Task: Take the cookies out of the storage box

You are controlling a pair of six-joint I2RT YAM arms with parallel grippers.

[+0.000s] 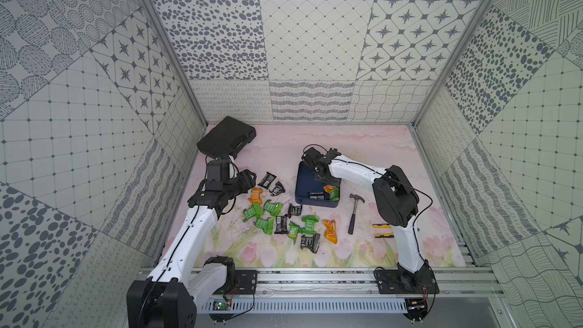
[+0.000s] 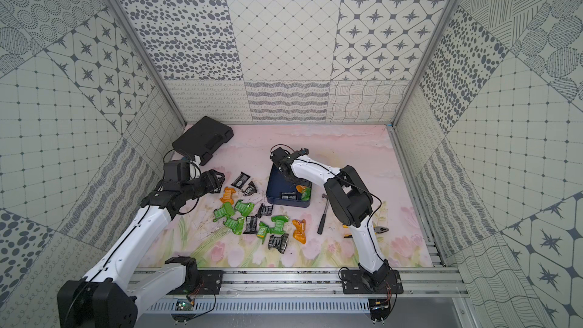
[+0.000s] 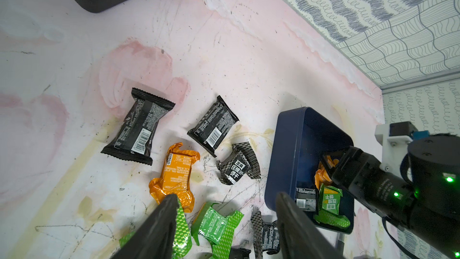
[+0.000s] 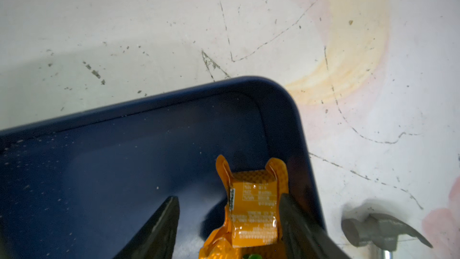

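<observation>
The navy storage box point(image 1: 303, 176) holds orange point(image 4: 254, 211), green point(image 3: 330, 201) and black point(image 3: 306, 198) cookie packs. My right gripper is down over the box, fingers apart, one on each side of an orange pack at the box's corner. My left gripper stands open above the table left of the box. Loose black, orange point(image 3: 175, 175) and green packs lie on the table left of and in front of the box.
A black case point(image 1: 226, 136) lies at the back left. A hammer point(image 1: 353, 212) lies right of the box, with yellow-handled pliers point(image 1: 382, 226) farther right. The back right of the table is clear.
</observation>
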